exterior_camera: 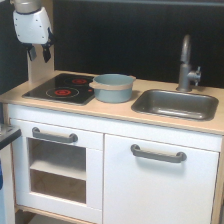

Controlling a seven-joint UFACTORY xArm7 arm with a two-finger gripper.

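At the upper left, my white gripper (pixel 39 54) hangs high above the back left corner of the toy kitchen. Its two dark fingers stand apart, so it looks open, and I see nothing between them. A grey-blue pot (pixel 114 91) sits upright on the wooden counter, between the black hob and the sink. The pot is well to the right of my gripper and below it. Its inside bottom is hidden from this angle.
The black hob (pixel 62 91) has red-marked rings and nothing on it. A steel sink (pixel 176 104) with a tall tap (pixel 187 66) is at the right. Below are a left door with an open window (pixel 60 160) and a closed white cupboard door (pixel 155 190), both with grey handles.
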